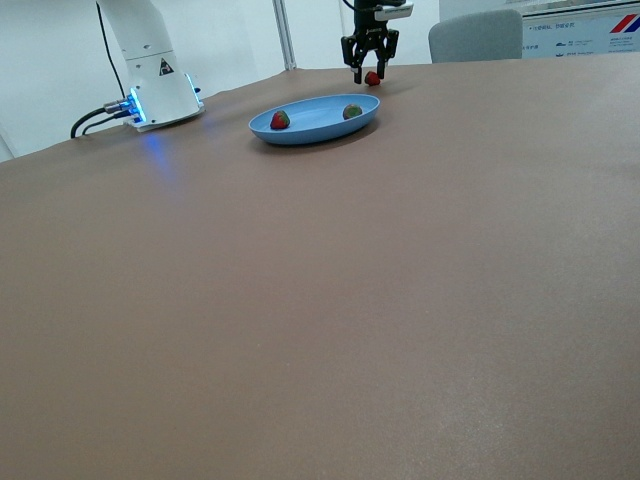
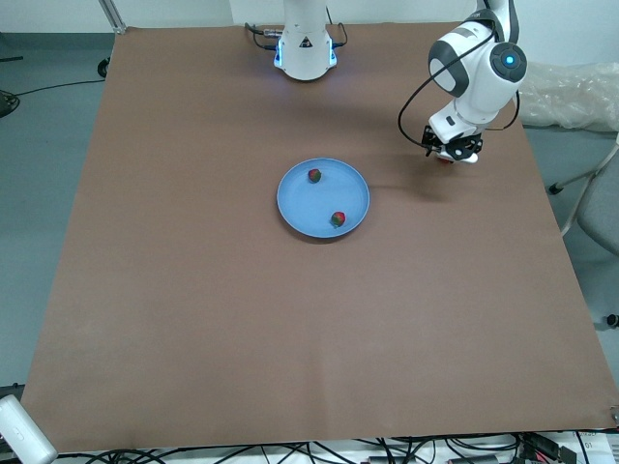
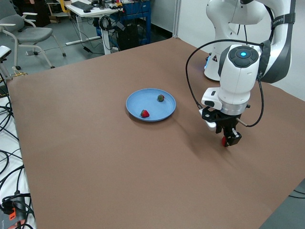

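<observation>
On the brown table a blue plate [image 2: 323,203] holds two strawberries [image 2: 338,218] [image 2: 314,175], one red side showing in the top view. My gripper [image 1: 369,66] points down at the table beyond the plate, right at a loose red strawberry [image 1: 372,78], which also shows low beside the black fingers in the right view [image 3: 223,140]. The fingertips are close around or just over that berry; whether they touch it or are closed on it I cannot tell.
The white arm base [image 2: 304,53] stands at the back of the table. Most of the tabletop [image 2: 309,329] is bare. Cables lie along the edge off the table, and a grey chair [image 2: 604,208] stands beside it.
</observation>
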